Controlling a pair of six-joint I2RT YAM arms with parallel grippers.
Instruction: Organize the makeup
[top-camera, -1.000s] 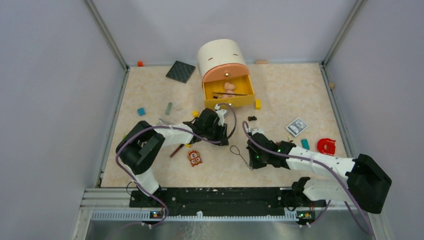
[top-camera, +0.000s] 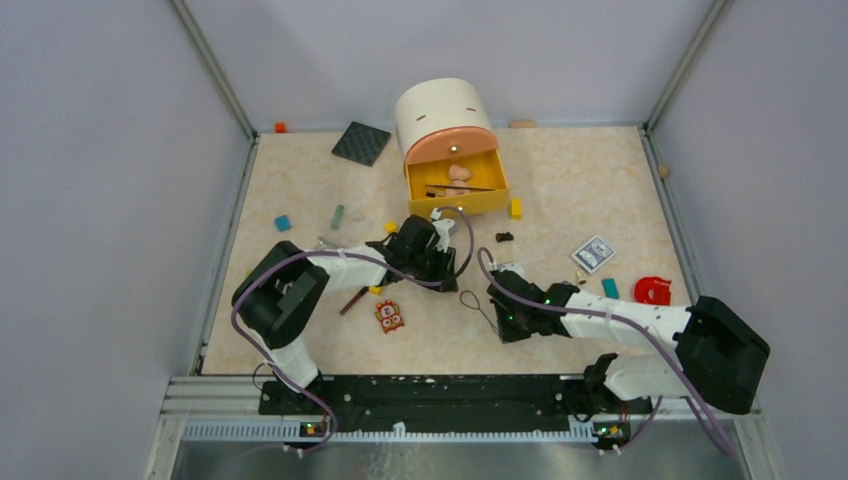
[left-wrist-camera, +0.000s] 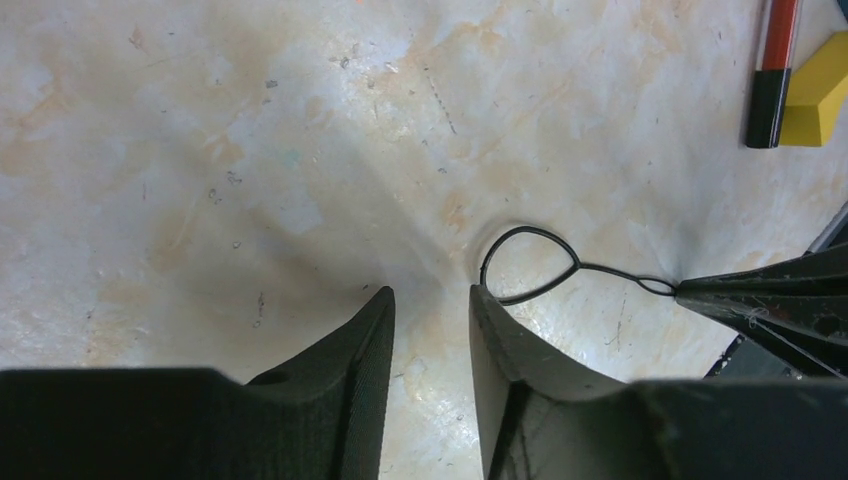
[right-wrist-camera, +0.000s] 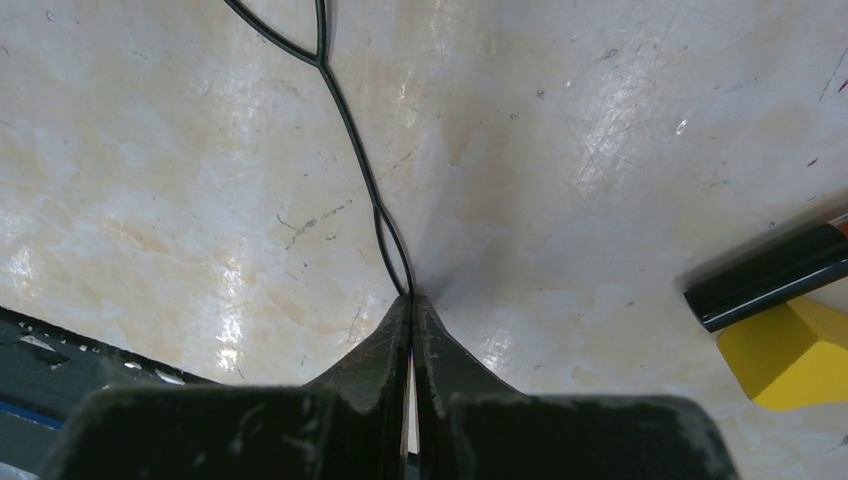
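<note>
A thin black elastic cord (left-wrist-camera: 547, 292) lies near the front of the table, with a wide loop at one end and a narrow one at the other. In the right wrist view my right gripper is shut, and the narrow end of the cord (right-wrist-camera: 358, 140) runs in between its tips. My left gripper stands part open with nothing between its fingers; the wide loop sits beside its right fingertip in that view. Farther back, the white-lidded makeup box (top-camera: 443, 112) has its yellow drawer (top-camera: 424, 204) pulled out, holding a dark brush (top-camera: 470, 188) and beige sponges (top-camera: 459, 173).
A red-and-black stick (left-wrist-camera: 768, 100) rests against a yellow block (left-wrist-camera: 815, 95). An owl-shaped item (top-camera: 389, 316) lies left of the grippers. Toward the right are a framed card (top-camera: 594, 254) and a red item (top-camera: 653, 291). Both grippers are close together.
My right arm has shifted slightly left and toward the front edge, its tips now over the cord's near end. The left arm looks almost unmoved.
</note>
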